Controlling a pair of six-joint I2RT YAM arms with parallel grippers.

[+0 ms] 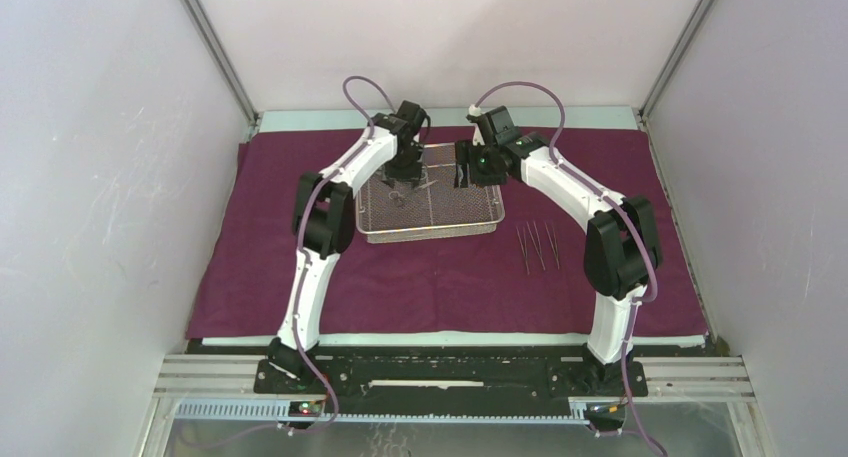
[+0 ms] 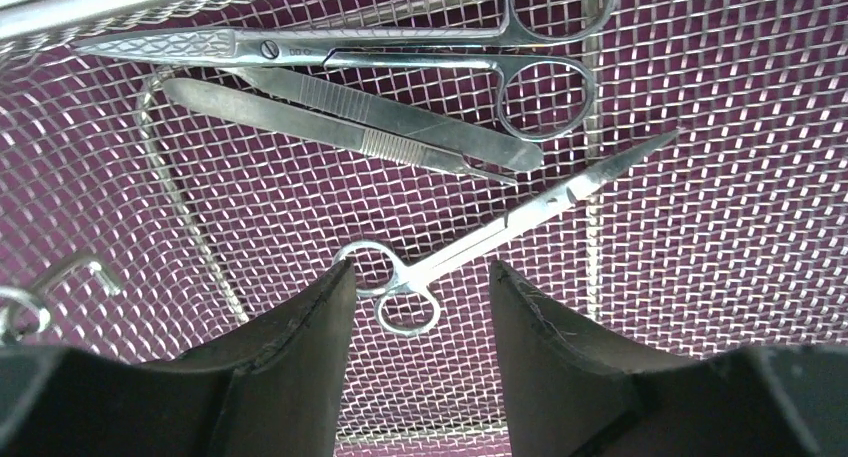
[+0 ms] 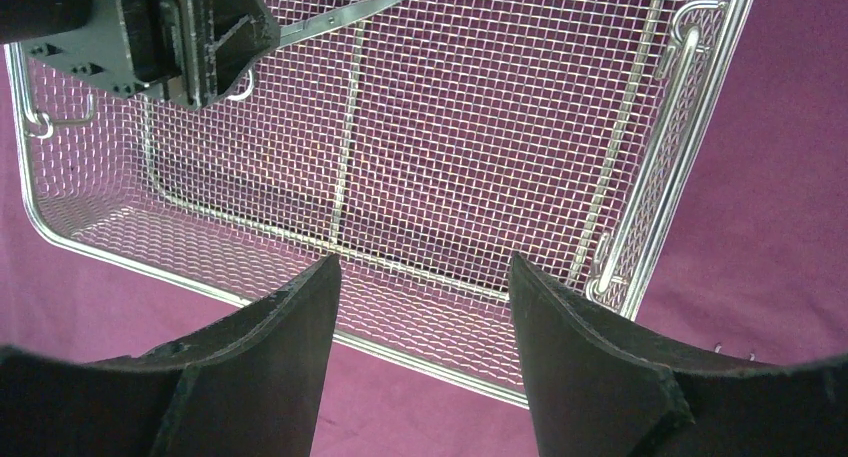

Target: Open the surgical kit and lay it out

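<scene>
A wire mesh basket (image 1: 430,235) stands uncovered on the cloth. Inside it, the left wrist view shows small scissors (image 2: 490,235) lying diagonally, long scissors (image 2: 400,37) near the wall, and two flat silver scalpel-like or tweezer-like tools (image 2: 290,119) side by side. My left gripper hangs open over the basket, with the small scissors' finger loops showing between its fingertips and nothing gripped. My right gripper is open above the basket's right part, where only bare mesh shows between its fingers. Several thin instruments (image 1: 538,247) lie on the cloth to the basket's right.
A dark red cloth (image 1: 430,292) covers the table, with clear room in front of the basket and on both sides. Wire handles (image 3: 655,167) stand at the basket's ends. In the right wrist view, my left gripper's body (image 3: 150,37) covers the far left corner.
</scene>
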